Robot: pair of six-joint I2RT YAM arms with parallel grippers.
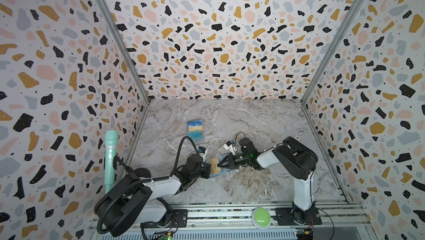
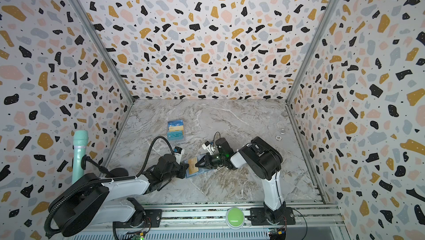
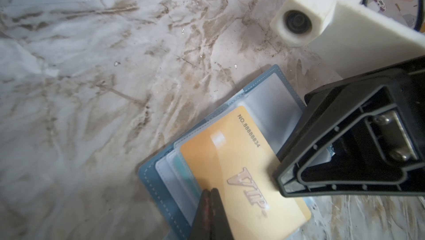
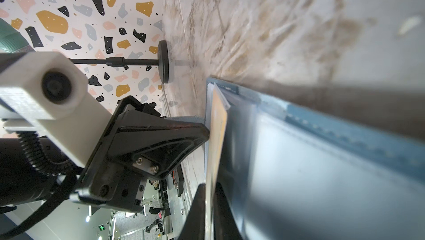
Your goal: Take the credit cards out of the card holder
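An open blue card holder (image 3: 161, 200) with clear sleeves lies on the marble table between my grippers. A yellow VIP card (image 3: 239, 160) lies over its sleeves in the left wrist view; a teal edge shows beneath. My left gripper is shut, its tips at the card's lower left side. From the other side, my right gripper is shut at the card's edge. In the right wrist view the yellow card (image 4: 217, 127) stands edge-on, in line with the right fingertips; whether it is pinched cannot be told.
Behind the holder, a clear tray (image 1: 202, 139) holds blue, yellow and teal cards (image 1: 193, 135). A teal microphone-shaped object (image 1: 110, 155) on a stand is at the left. Two small round items (image 1: 300, 131) lie far right. Table behind the right arm is clear.
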